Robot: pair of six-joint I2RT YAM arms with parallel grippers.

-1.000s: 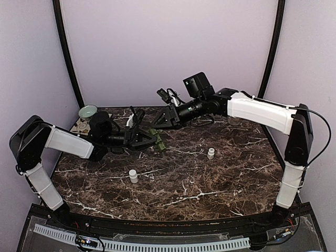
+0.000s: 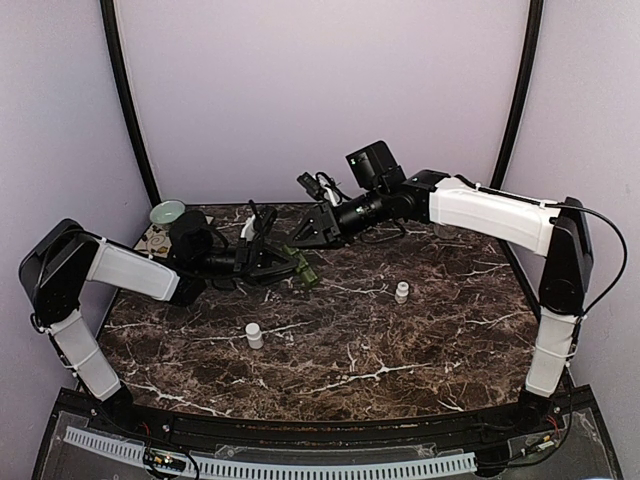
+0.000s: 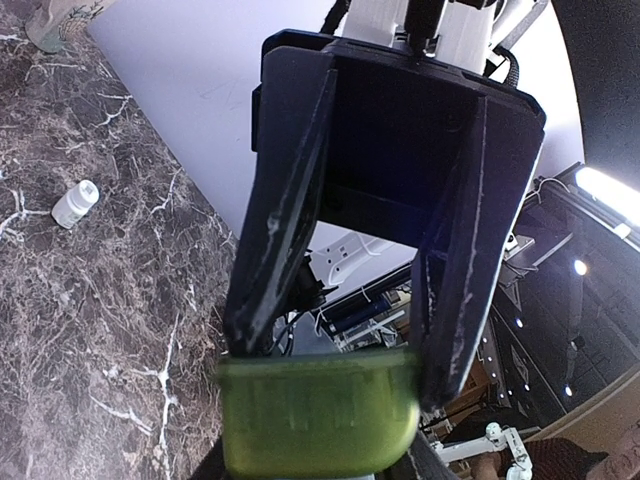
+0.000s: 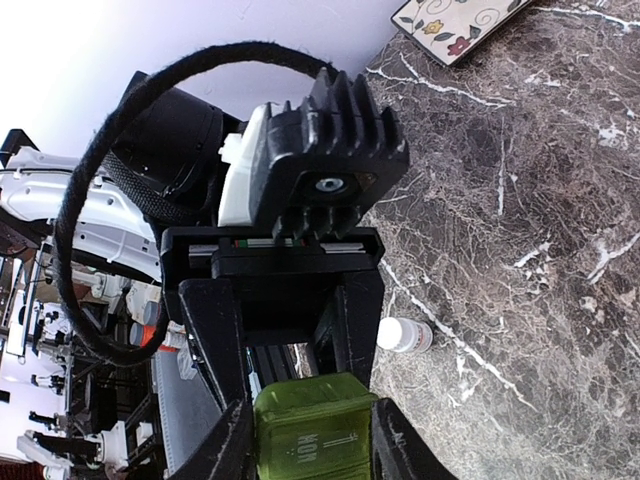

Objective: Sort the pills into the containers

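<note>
A green, translucent pill box is held up above the table between my two grippers. Coming from the left, the left gripper is shut on the box's near part, and in the left wrist view the box fills the space between its fingertips. My right gripper is shut on the far part; in the right wrist view "MON" appears upside down on the box. One white bottle stands in the left foreground, another right of centre. Whether the box holds pills cannot be seen.
At the back left, a pale green bowl rests on a flower-patterned tray, whose corner also shows in the right wrist view. The marbled table is clear in front and to the right, apart from the bottles and a see-through cup at the back right.
The right arm has shifted very slightly left and down. Both grippers still have the pill box between them, and the bottles stand where they were.
</note>
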